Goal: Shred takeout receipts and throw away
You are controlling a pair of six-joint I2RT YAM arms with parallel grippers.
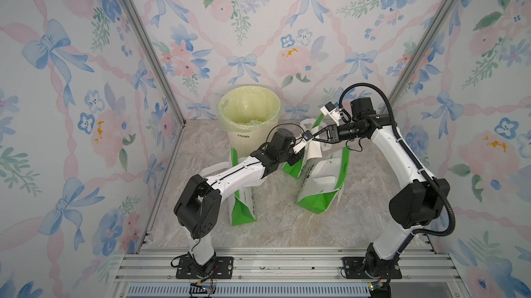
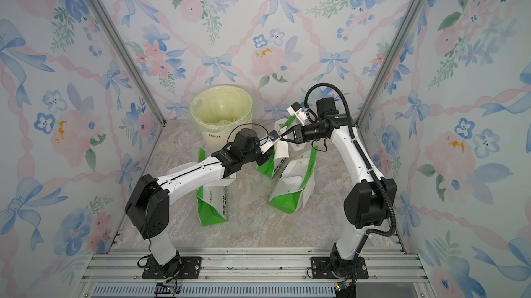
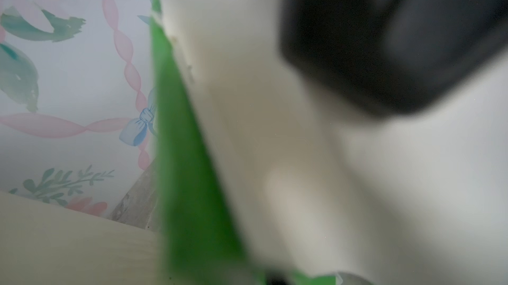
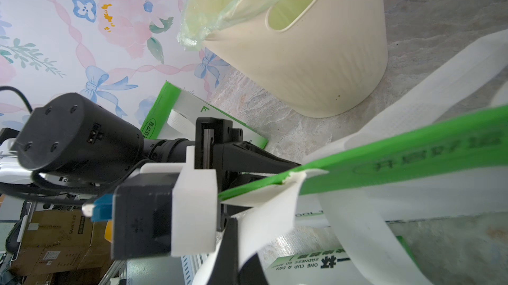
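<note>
Green-and-white paper bags with printing lie on the marble table (image 1: pixel 193 226): one at the left (image 1: pixel 242 209), one at the right (image 1: pixel 318 198), and one at the back (image 4: pixel 423 147) is raised between my grippers. My right gripper (image 1: pixel 318 134) is shut, with the upper edge of that paper at its fingertips. My left gripper (image 1: pixel 304 145) is against the same paper beside it; its fingers are part open, and the blurred left wrist view shows a dark finger close over white and green paper. A cream bin (image 1: pixel 249 137) with a pale green liner stands behind at the left.
Floral walls enclose the table on the sides and back. Bare table shows at the far left, far right and front middle. A rail runs along the front edge.
</note>
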